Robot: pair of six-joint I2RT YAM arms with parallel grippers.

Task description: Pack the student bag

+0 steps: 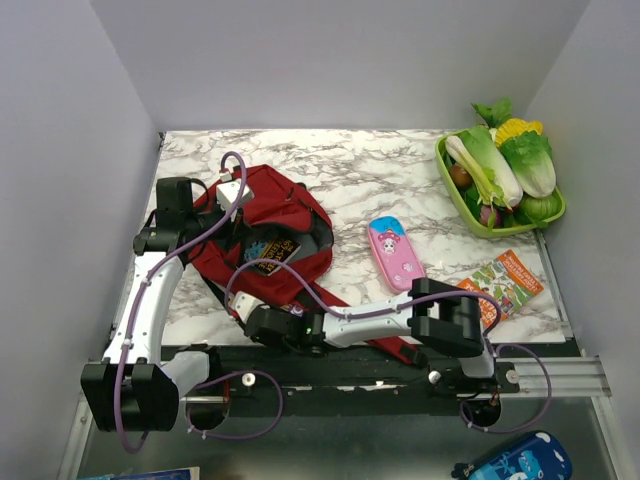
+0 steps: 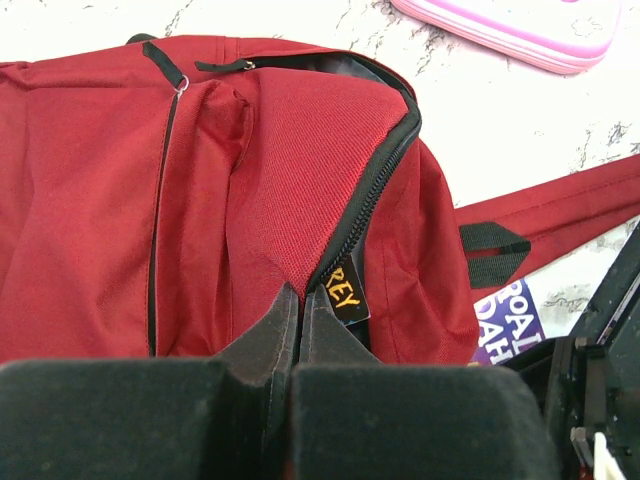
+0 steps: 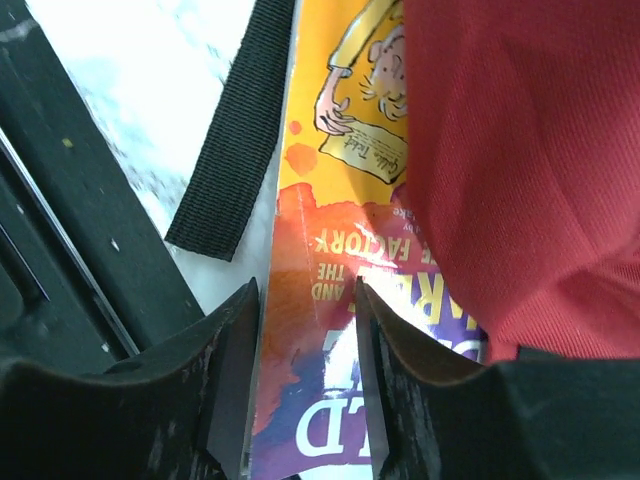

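Note:
The red bag lies with its mouth spread, a dark book inside. At the zipped edge of that mouth, my left gripper is shut, the red cloth pinched between its fingertips. An orange and purple book lies beside the bag's red cloth, partly covered by it. My right gripper hangs over this book with its fingers apart, the cover showing between them. A pink pencil case and an orange-green booklet rest on the table to the right.
A green basket of vegetables stands at the back right. A blue case is at the lower right, below the table's front edge. The marble top is bare in the back middle.

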